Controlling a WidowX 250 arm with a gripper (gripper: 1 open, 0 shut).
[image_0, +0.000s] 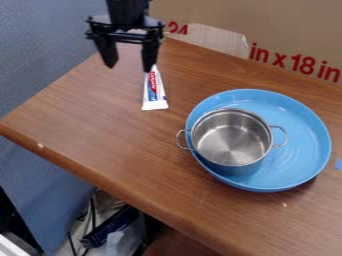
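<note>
My black gripper (128, 55) hangs at the top left over the far part of the table, open, with its two fingers apart and nothing visible between them. A white toothpaste tube (154, 92) with red and blue print lies on the wooden table, just below the right finger, its upper end near that finger. A steel pot (230, 137) with two handles stands on a blue plate (294, 123) on the right.
Bare wooden table (100, 130) fills the middle and left. Cardboard (294, 30) with red lettering stands along the back. The table's left edge borders a blue-grey surface and a cluttered floor below.
</note>
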